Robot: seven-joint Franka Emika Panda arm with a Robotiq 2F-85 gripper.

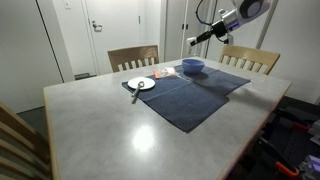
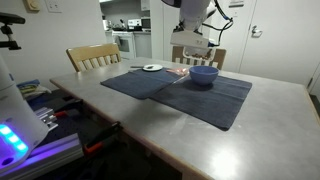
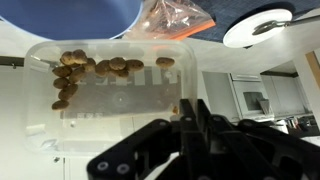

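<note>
A clear plastic container [image 3: 115,98] fills much of the wrist view, with several brown nut-like pieces [image 3: 75,72] scattered inside it. My gripper is shut on the container's edge. The container [image 1: 192,42] is held in the air over the far part of the table in exterior view 1. Just below it, a blue bowl [image 1: 193,66] stands on the dark mat. Part of the bowl [image 3: 95,15] shows past the container in the wrist view. The bowl's inside looks empty. In exterior view 2 the gripper [image 2: 204,45] is above the bowl [image 2: 204,75].
A bag [image 3: 178,18] with an orange edge lies beside the bowl. Farther along are a white plate [image 1: 141,84] and a utensil. The dark mat [image 1: 190,103] is bare in front of the bowl. Chairs [image 1: 134,57] stand around the table.
</note>
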